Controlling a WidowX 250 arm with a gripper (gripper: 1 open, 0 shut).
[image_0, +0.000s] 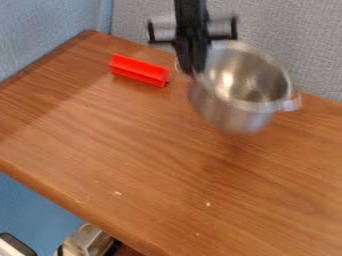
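Observation:
A steel pot (243, 95) with side handles hangs blurred at the upper right, tilted, beneath my black gripper (190, 62). The fingers are at the pot's left rim and look shut on it, though blur hides the exact contact. The top of the arm is out of frame.
A red block (139, 70) lies on the wooden table (120, 170) at the back left. The front and middle of the table are clear. Grey padded walls stand behind, and metal hardware (86, 243) sits beyond the lower-left edge.

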